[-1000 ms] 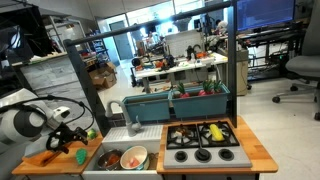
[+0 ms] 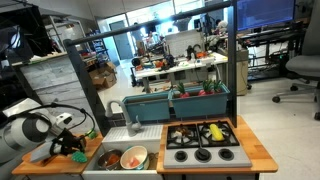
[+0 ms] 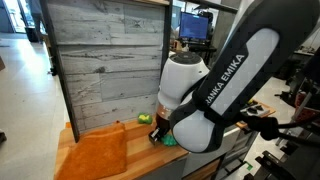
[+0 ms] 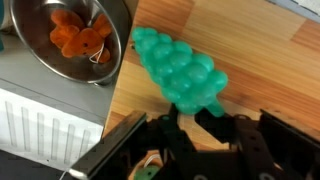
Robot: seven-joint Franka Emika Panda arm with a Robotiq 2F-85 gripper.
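A bunch of green grapes, seemingly a toy (image 4: pixel 182 68), lies along the wooden counter (image 4: pixel 270 80) in the wrist view. My gripper is shut on its near end. From the side, the green bunch (image 2: pixel 80 157) shows at the left part of the counter, directly under my gripper (image 2: pixel 77 149). In the second exterior view the gripper (image 3: pixel 157 132) is low over the wood, with the green bunch (image 3: pixel 168 139) partly hidden behind the arm.
Beside the grapes stands a metal pot (image 4: pixel 118 28) with orange pieces inside. An orange towel (image 3: pixel 98 152) lies flat on the counter, and a yellow-green item (image 3: pixel 145 119) sits near the wall. The stove (image 2: pixel 203 156) is farther right.
The gripper has come down and right onto the green bunch at the left of the counter. It was higher and to the left one second ago.
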